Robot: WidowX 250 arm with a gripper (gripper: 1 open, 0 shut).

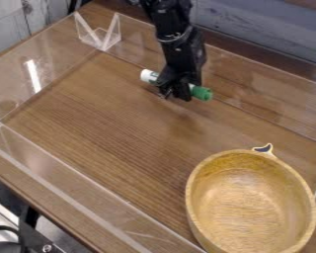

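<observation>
The black gripper (178, 87) reaches down from the top of the camera view to the back middle of the wooden table (108, 138), shut on a cylinder with a white left end (151, 76) and a green right end (200, 93). The cylinder lies crosswise, tilted down to the right; the fingers hide its middle.
A large yellow bowl (251, 208) sits at the front right, with a small dark blue item (264, 149) just behind it. A clear angular holder (99, 32) stands at the back left. The middle and front left of the table are clear.
</observation>
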